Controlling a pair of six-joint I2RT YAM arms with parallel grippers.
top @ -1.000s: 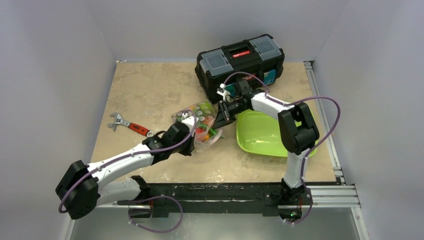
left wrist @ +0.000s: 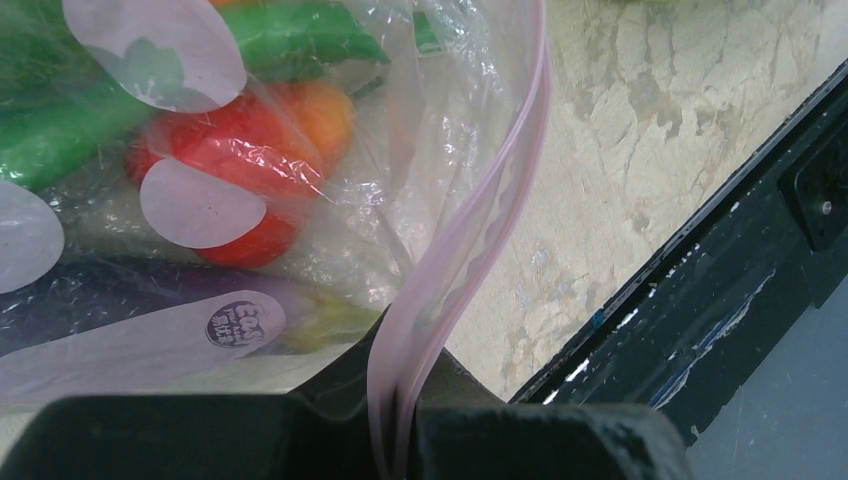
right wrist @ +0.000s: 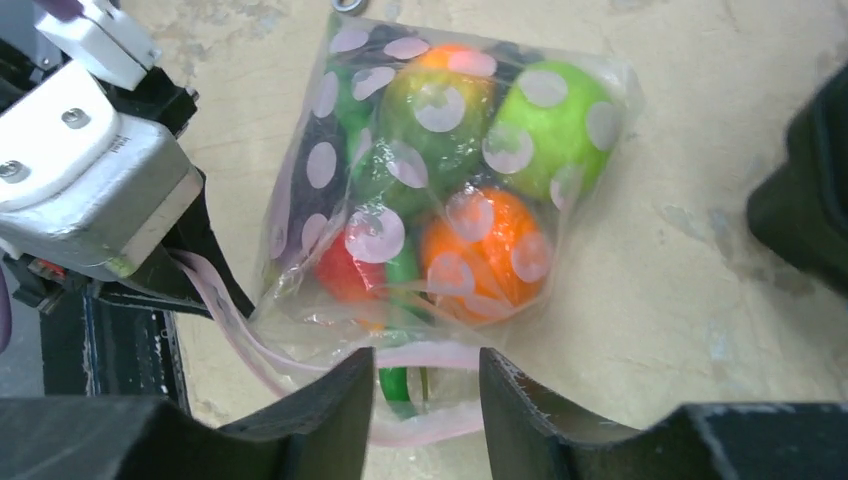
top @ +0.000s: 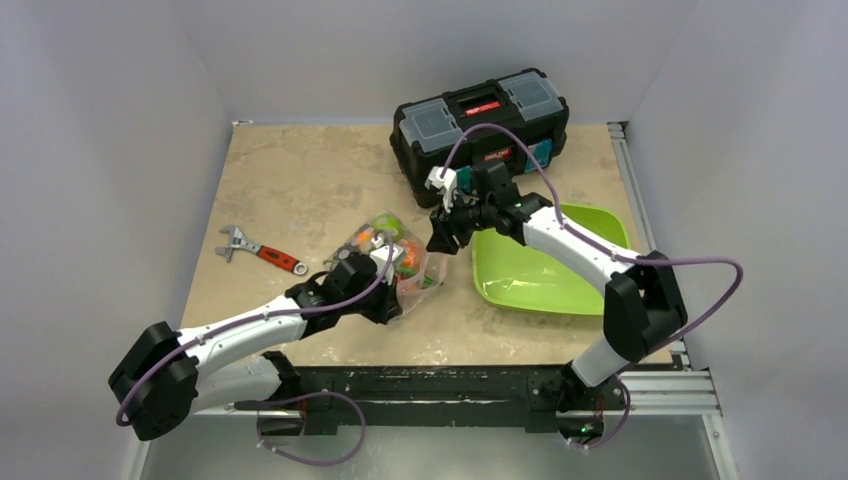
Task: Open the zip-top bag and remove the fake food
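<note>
The clear zip top bag (top: 368, 232) with white dots lies mid-table, full of fake food. In the right wrist view an orange piece (right wrist: 492, 262), a lime-green one (right wrist: 553, 128), a red one (right wrist: 348, 268) and a green stalk (right wrist: 397, 388) near the bag's gaping mouth show through it. My left gripper (top: 386, 312) is shut on the pink zip edge (left wrist: 480, 235) at one side of the mouth. My right gripper (top: 445, 242) stands part open above the mouth's other side; nothing shows held between its fingers. An eggplant-like piece (left wrist: 170, 295) lies inside too.
A lime-green bin (top: 535, 275) stands right of the bag, partly under my right arm. The black toolbox (top: 480, 125) is behind my right gripper. An adjustable wrench (top: 262, 250) lies at the left. The front of the table is clear.
My right gripper has drawn up from the bag's mouth over the last second, and its elbow has moved farther out to the right. My left gripper shifted a little with the zip edge.
</note>
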